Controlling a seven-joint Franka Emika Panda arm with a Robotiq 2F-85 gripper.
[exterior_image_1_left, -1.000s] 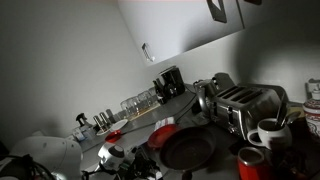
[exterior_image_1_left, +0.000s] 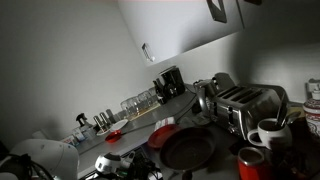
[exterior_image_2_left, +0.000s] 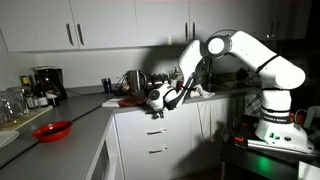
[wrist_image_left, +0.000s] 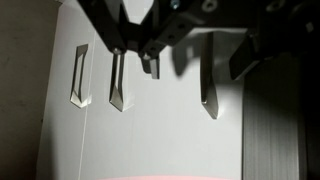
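My gripper is open, its dark fingers spread at the top of the wrist view with a metal cabinet handle visible between them. Pale cabinet fronts fill that view, carrying a metal handle (wrist_image_left: 208, 82) near the gripper and another handle (wrist_image_left: 117, 82) further left. How far the fingers are from these handles is hard to judge. In exterior view 2 the gripper (exterior_image_2_left: 155, 112) hangs low at the counter's front edge, close to the white drawers (exterior_image_2_left: 135, 140). In exterior view 1 the arm (exterior_image_1_left: 108, 163) shows at the lower left, its fingers mostly hidden.
On the counter stand a dark pan (exterior_image_1_left: 188, 149), a toaster (exterior_image_1_left: 248, 106), a mug (exterior_image_1_left: 270, 133) and a red can (exterior_image_1_left: 252, 163). A red bowl (exterior_image_2_left: 52, 130) sits on the left counter. Open floor lies before the drawers.
The arm has dropped slightly at the lower left of exterior view 1. The items on the counter have stayed where they were.
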